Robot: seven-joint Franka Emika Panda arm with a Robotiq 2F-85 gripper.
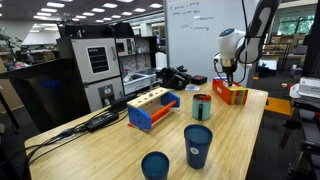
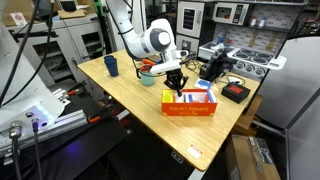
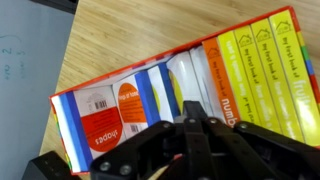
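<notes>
A red box (image 2: 190, 109) stands on the wooden table and holds a row of small children's books. In the wrist view, several yellow spines (image 3: 262, 75) fill its right part, while books with white and orange spines (image 3: 130, 100) sit at the left. My gripper is shut over the middle of the row, with nothing visible between its fingers. From the side, the white arm reaches down to the gripper (image 2: 178, 91) at the box's opening. Whether the fingertips touch a book cannot be made out.
Two dark blue cups (image 1: 198, 145) and a teal mug (image 1: 201, 106) stand along the table, near a wooden rack (image 1: 153, 108). Behind the box is a black object (image 2: 236, 91). Bare tabletop (image 2: 200, 140) lies in front of the box.
</notes>
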